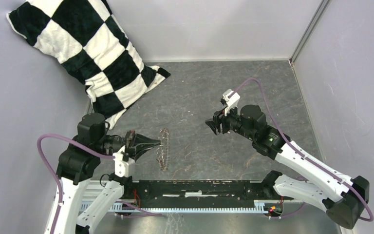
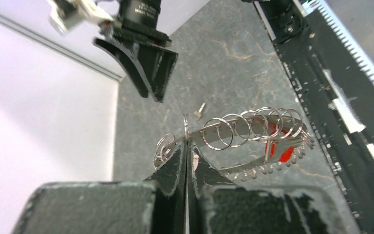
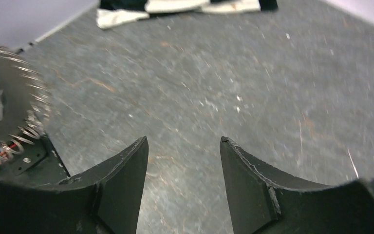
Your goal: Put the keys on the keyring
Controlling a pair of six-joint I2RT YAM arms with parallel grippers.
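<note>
A keyring (image 1: 163, 152), a curved metal band lined with several wire rings, hangs from my left gripper (image 1: 159, 142). In the left wrist view the left fingers are closed together at the band's edge; the band (image 2: 241, 127) curls away to the right, with a red piece (image 2: 286, 154) behind its rings. At the left edge of the right wrist view the keyring (image 3: 17, 92) shows blurred. My right gripper (image 1: 213, 126) stands apart from it, to the right. Its fingers are spread, and only floor shows between them in the right wrist view. A separate key can be made out on the floor.
The grey marbled floor (image 1: 195, 97) is mostly bare. The small brass-coloured key (image 2: 199, 111) lies on it. A checkered black-and-white cloth (image 1: 95, 53) fills the far left corner, pale walls enclose the area, and a black rail (image 1: 195, 197) runs along the front.
</note>
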